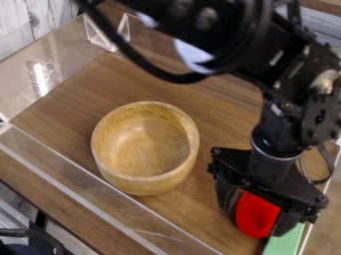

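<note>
The black gripper is lowered at the lower right, its open fingers around a red object, which they partly hide. A green board lies under and beside the red object at the right edge. A wooden bowl stands to the left of the gripper, apart from it.
Clear plastic walls edge the wooden surface at the front and left. A clear bracket sits at the back left. The surface left of and behind the bowl is free.
</note>
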